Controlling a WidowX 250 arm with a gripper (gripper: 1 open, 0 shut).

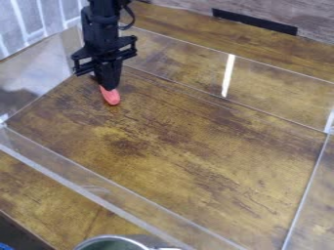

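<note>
My black gripper (107, 80) hangs low at the upper left of the wooden surface, shut, with its tips at the upper end of a small pink oblong object (111, 96). The object lies on the wood. I cannot tell whether the fingertips touch it, and the gripper hides part of it.
A clear-walled enclosure surrounds the wooden floor (196, 156), which is bare across its middle and right. A white strip (229, 75) of reflected light shows on the clear wall at the back right. The rim of a metal container (111, 241) shows at the bottom edge.
</note>
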